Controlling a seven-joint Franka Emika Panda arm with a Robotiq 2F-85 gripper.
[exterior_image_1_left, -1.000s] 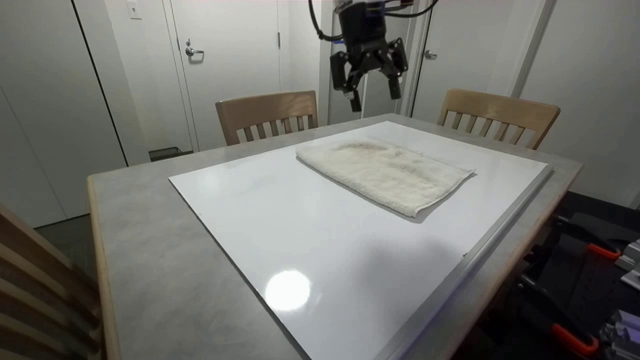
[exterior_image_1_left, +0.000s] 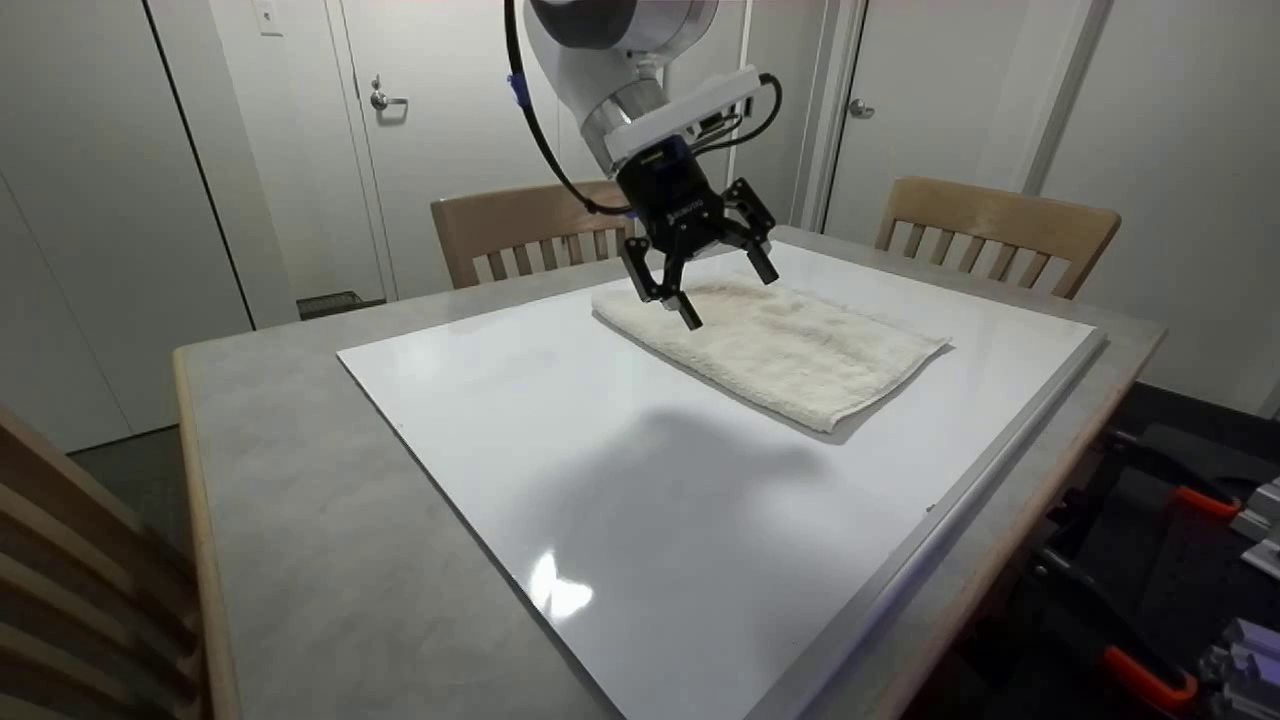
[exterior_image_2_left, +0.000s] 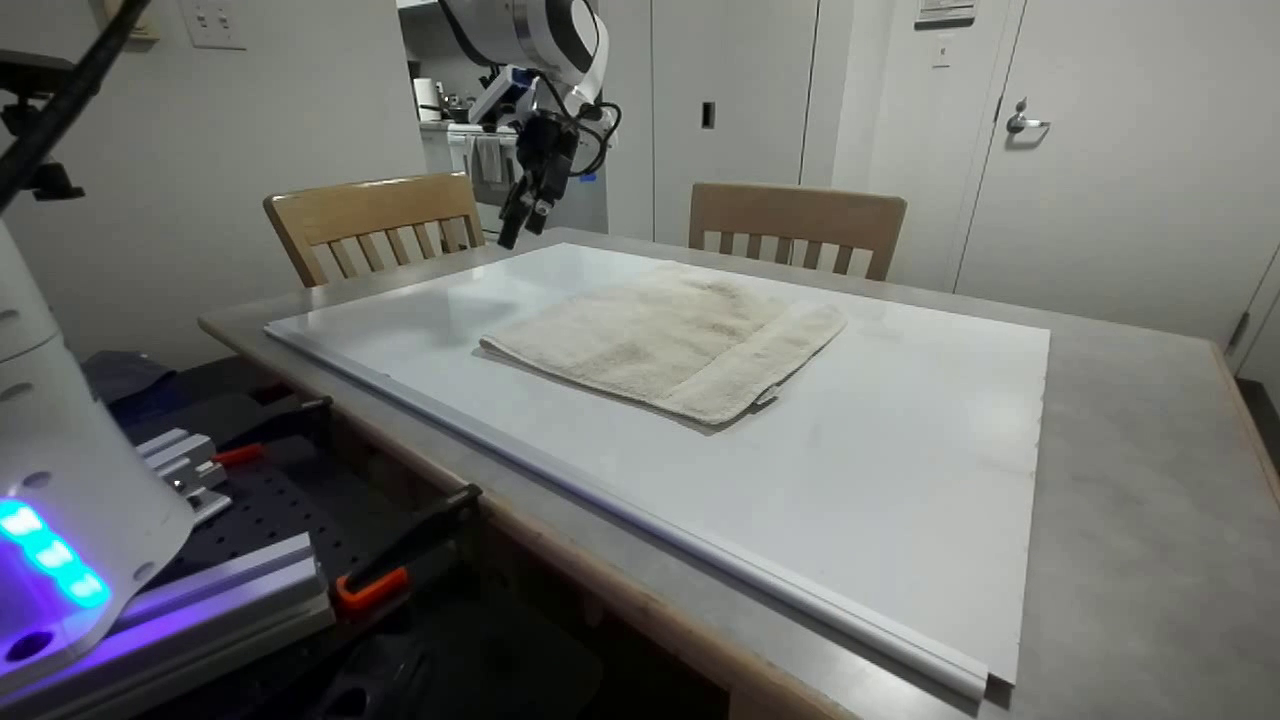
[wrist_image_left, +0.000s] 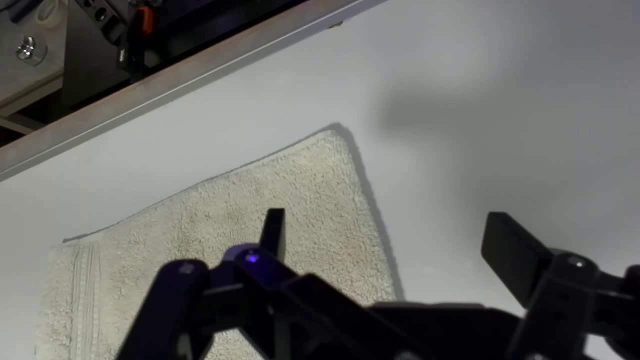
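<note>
A cream towel (exterior_image_1_left: 798, 348) lies flat on the white board, slightly rumpled, with a band along one end that shows in exterior view 2 on the towel (exterior_image_2_left: 672, 342). My gripper (exterior_image_1_left: 732, 294) is tilted in the air, its fingers wide apart and nothing between them. From the wrist, the gripper looks down with one finger over the towel (wrist_image_left: 300, 198) and the other over bare board, the towel's edge running between them. In exterior view 2 the gripper (exterior_image_2_left: 523, 228) appears beyond the towel, clear of the board.
The white board (exterior_image_1_left: 540, 396) is otherwise empty, with a raised strip (exterior_image_2_left: 672, 528) along one edge. Wooden chairs (exterior_image_1_left: 528, 234) stand round the table. Clamps with orange handles (exterior_image_2_left: 372, 592) sit on the robot's stand beside the table.
My gripper has come down and to the left in exterior view 1, tilting as it went, and its shadow has moved left across the board. The towel lies as before.
</note>
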